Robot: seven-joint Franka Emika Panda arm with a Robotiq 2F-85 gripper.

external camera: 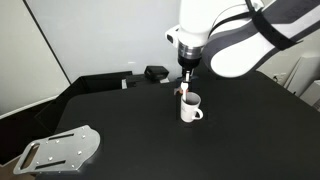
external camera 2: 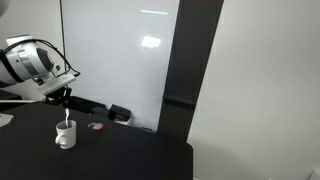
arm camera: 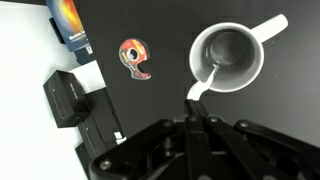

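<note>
A white mug (external camera: 190, 108) stands upright on the dark table, its handle on the right in exterior view 1. Just above its rim is my gripper (external camera: 186, 76), seen in the wrist view (arm camera: 193, 103) beside the mug (arm camera: 227, 57). The fingers look shut on a thin white utensil (arm camera: 200, 88), perhaps a spoon, slanting over the rim with its far end inside the mug opening. In exterior view 2 the utensil (external camera 2: 67, 116) runs from the gripper (external camera 2: 66, 102) down to the mug (external camera 2: 66, 134). Whether it touches the mug's bottom cannot be told.
A small orange-and-red piece (arm camera: 134, 54) lies near the mug. Black boxes (arm camera: 66, 98) and a colourful packet (arm camera: 70, 22) sit along the table's back. A grey metal plate (external camera: 62, 151) lies at the left; the table's front middle is clear.
</note>
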